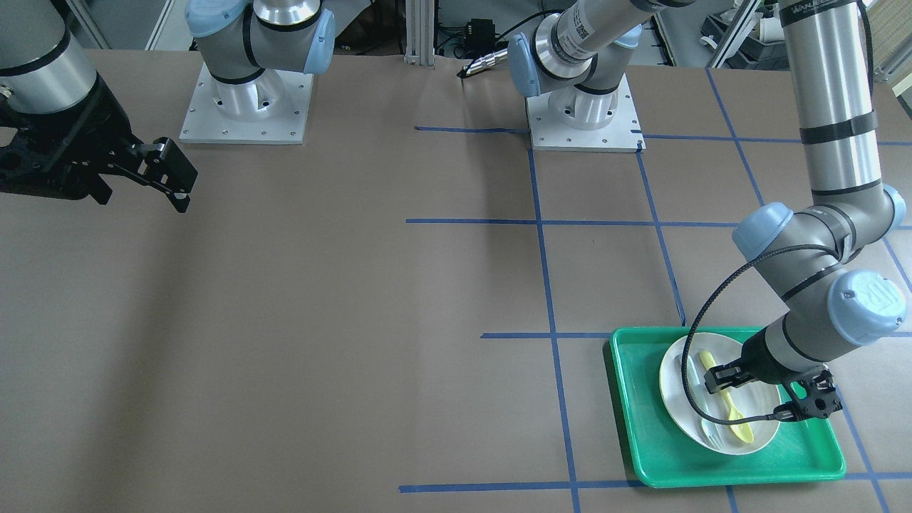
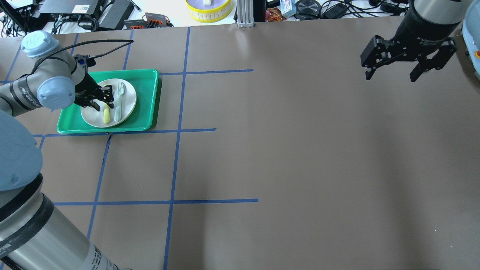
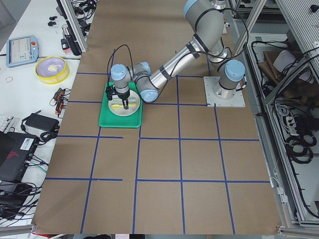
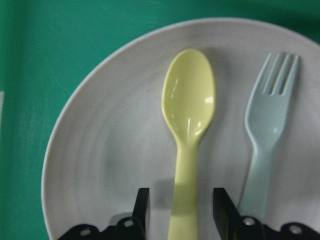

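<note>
A green tray (image 1: 637,410) holds a white plate (image 4: 105,130) with a yellow spoon (image 4: 187,100) and a pale mint fork (image 4: 267,115) lying on it, the fork right of the spoon in the wrist view. My gripper hangs low over the plate, open, its two black fingertips either side of the spoon's handle with space around it; the right fingertip is near the fork. In the top view part of the plate is hidden under the wrist.
Other arms stand around the table (image 1: 342,325), one with a black gripper at the left of the front view. Most of the taped tabletop is clear. A cable loops over my wrist.
</note>
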